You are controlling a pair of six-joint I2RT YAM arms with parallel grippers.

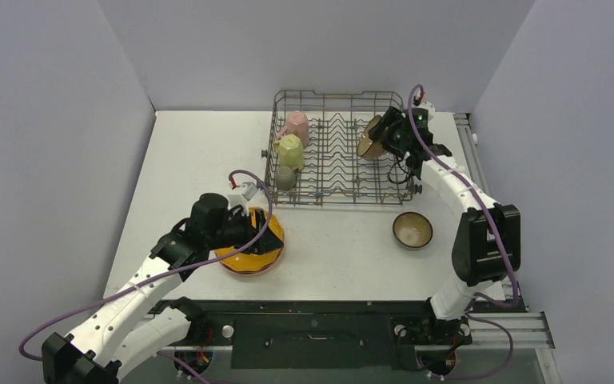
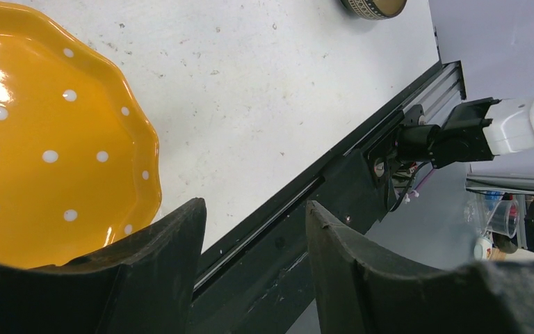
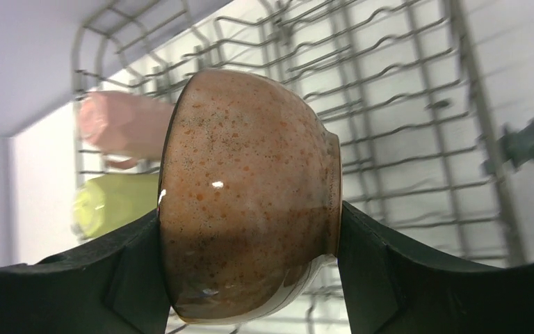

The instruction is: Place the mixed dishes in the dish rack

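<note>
A brown speckled bowl is pinched between the fingers of my right gripper, tilted on its side. From the top view this bowl hangs over the right part of the wire dish rack. My left gripper hovers over the right side of the orange plate, which has white dots. In the left wrist view the plate lies left of the fingers, and the gap between them is empty. A second brown bowl rests on the table in front of the rack.
Upside-down along the rack's left side are a pink mug, a green mug and a grey cup. The rack's middle rows are bare. Open table lies between the plate and the second bowl.
</note>
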